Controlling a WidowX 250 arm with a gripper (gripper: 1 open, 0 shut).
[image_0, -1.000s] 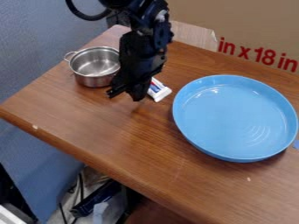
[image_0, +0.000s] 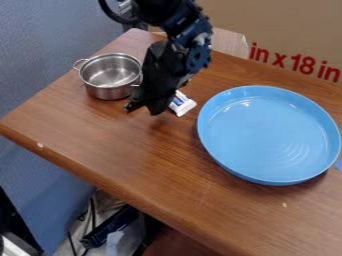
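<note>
A black robot arm comes down from the top centre, its gripper (image_0: 144, 104) low over the wooden table, just right of a steel pot (image_0: 110, 74) with loop handles. A small white tube-like packet (image_0: 182, 104) with coloured print lies at the gripper's right, partly hidden behind it. Whether the fingers are open or shut, or touch the packet, I cannot tell. A large blue plate (image_0: 267, 135) lies to the right.
The wooden table (image_0: 134, 160) is clear at the front and left of the plate. A cardboard box (image_0: 294, 40) stands behind. Cables and other items sit below the table's front edge.
The upper arm has shifted slightly to the right over the last second; the gripper's tip stays about where it was. The pot, packet and plate have not moved.
</note>
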